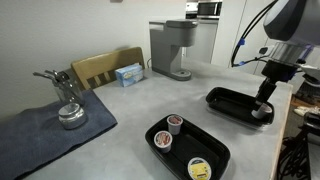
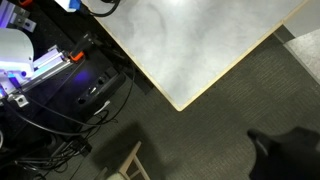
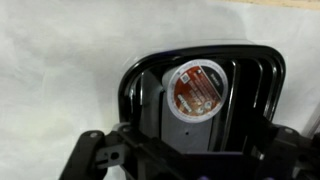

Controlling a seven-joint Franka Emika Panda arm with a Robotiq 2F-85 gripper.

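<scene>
My gripper stands open over the right-hand black tray, its dark fingers (image 3: 92, 152) spread wide at the lower part of the wrist view. A coffee pod (image 3: 197, 90) with a red, white and dark printed lid sits inside that black tray (image 3: 272, 70), lid facing the camera. Nothing shows between the fingers. From exterior view 1, the same pod (image 1: 262, 113) is at the near right end of the tray (image 1: 232, 103), just below the gripper (image 1: 266, 96). Exterior view 2 does not show the pod or the trays.
A second black tray (image 1: 180, 156) nearer the camera holds a few pods, one with a yellow lid (image 1: 199, 169). Farther back stand a grey coffee machine (image 1: 171, 45), a blue box (image 1: 130, 74) and a utensil holder (image 1: 67, 90). The table's middle is clear.
</scene>
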